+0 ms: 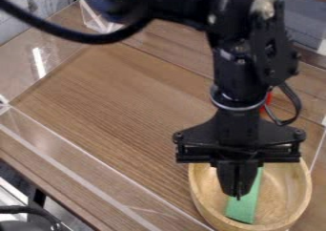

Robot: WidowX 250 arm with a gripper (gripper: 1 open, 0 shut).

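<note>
A round tan bowl (pixel 285 204) sits at the lower right on the wooden surface, holding a green rectangular block (pixel 235 209). My black gripper (pixel 237 182) is down at the bowl, its tip over the upper part of the block and hiding it partly. It looks shut; whether anything thin is between its fingers cannot be seen.
The wooden table (pixel 102 106) is clear on the left and middle, with clear plastic edging along the lower left. A small red thing, mostly hidden behind the arm, shows at the right.
</note>
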